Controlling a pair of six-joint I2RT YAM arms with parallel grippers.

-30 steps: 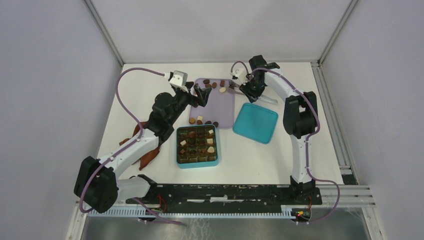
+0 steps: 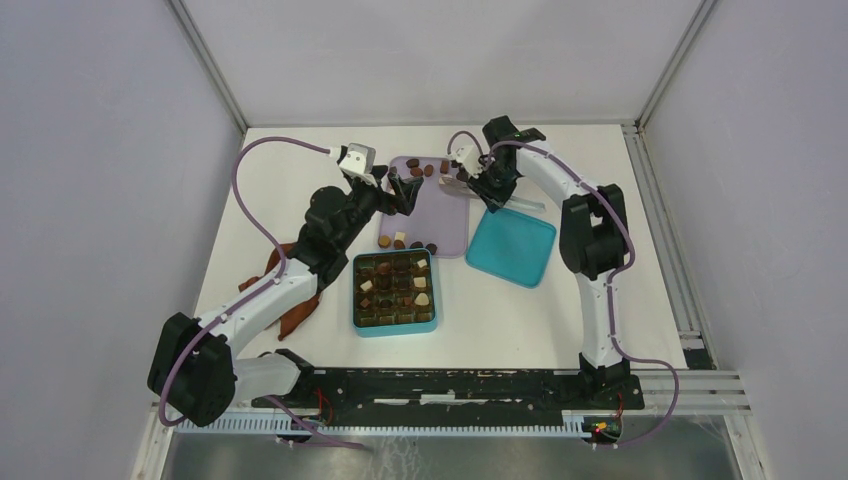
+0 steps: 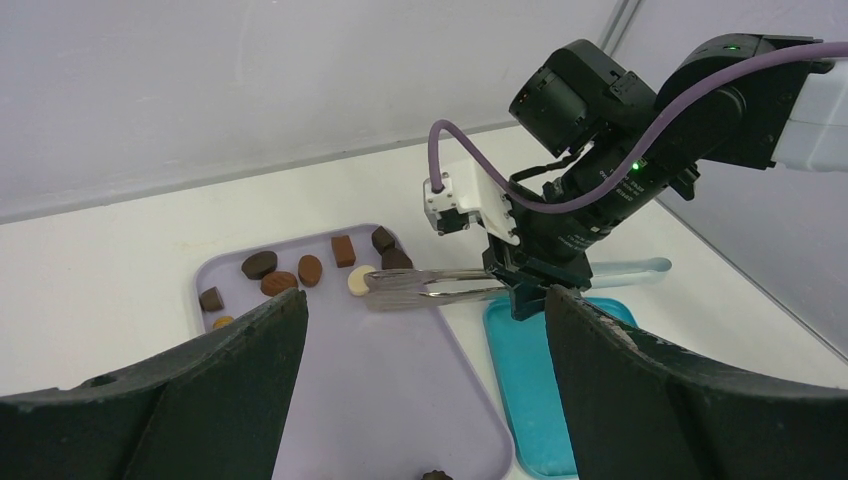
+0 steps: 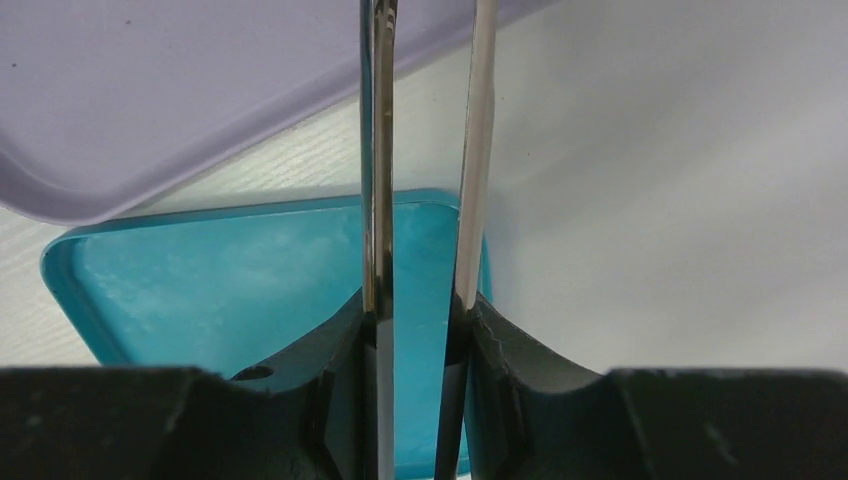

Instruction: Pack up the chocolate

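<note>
A lilac tray (image 2: 428, 220) holds loose chocolates along its back and front edges, among them a cream piece (image 3: 360, 280). My right gripper holds a pair of long metal tongs (image 4: 475, 150) part open, low near the tray's right rim; their tips are out of frame in the right wrist view. Whether anything is between the tips cannot be told. My left gripper (image 2: 400, 188) hangs open over the tray's back left, nothing between its fingers. A compartment box (image 2: 393, 329) with several chocolates in it stands in front of the tray.
An empty teal tray (image 2: 510, 250) lies right of the lilac tray, under the right gripper. Brown cloth-like items (image 2: 298, 316) lie beside the left arm. The front right of the table is clear, and walls bound the back and sides.
The right arm has moved slightly left and toward the front, its fingers now reaching further over the lilac tray. The left arm is unchanged.
</note>
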